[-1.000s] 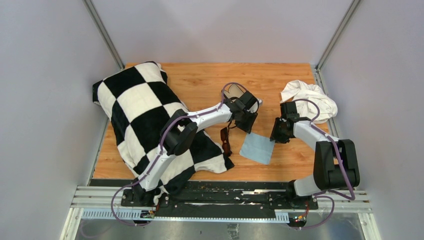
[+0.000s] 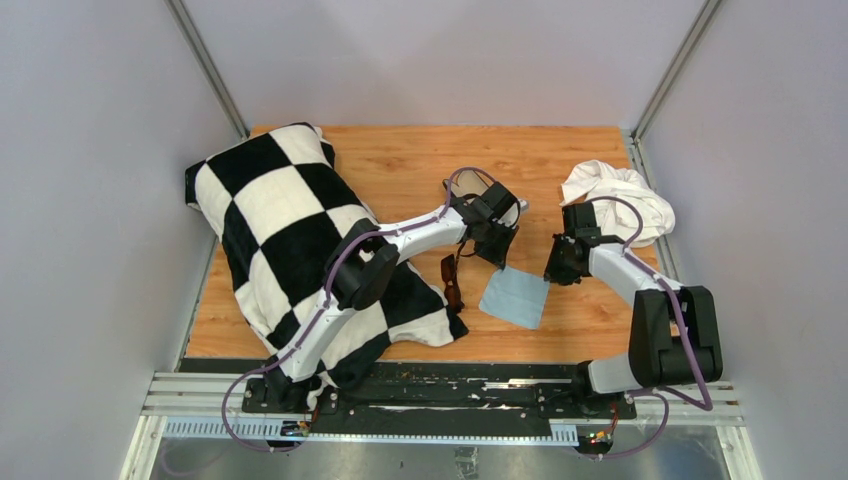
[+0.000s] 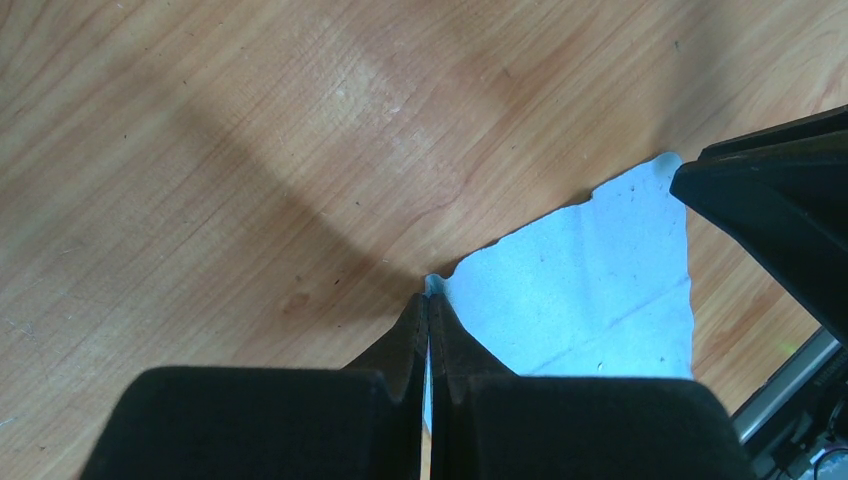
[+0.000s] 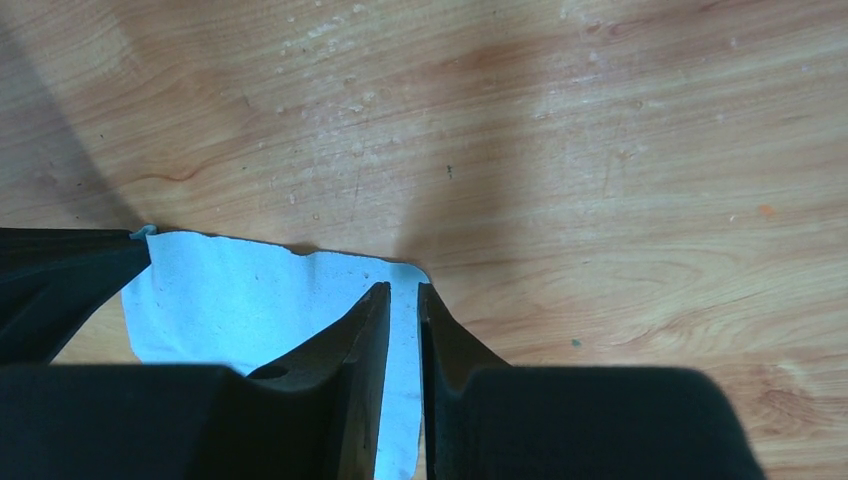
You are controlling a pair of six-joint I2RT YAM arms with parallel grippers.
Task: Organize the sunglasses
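Note:
A light blue cloth [image 2: 513,298] lies flat on the wooden table. My left gripper [image 2: 499,262] is at its far left corner, fingers shut [image 3: 428,310], the cloth's edge at their tips. My right gripper [image 2: 549,275] is at the cloth's far right corner; in the right wrist view its fingers [image 4: 365,345] are slightly apart over the cloth edge. Brown sunglasses [image 2: 451,287] lie left of the cloth, near the checkered blanket.
A black-and-white checkered blanket [image 2: 284,216] covers the left of the table [image 2: 400,160]. A beige object [image 2: 462,185], partly hidden, lies behind my left gripper. A white cloth [image 2: 620,190] is at the back right.
My right gripper has moved slightly down and right, onto the cloth's corner. The left arm has shifted slightly to the right and toward the front.

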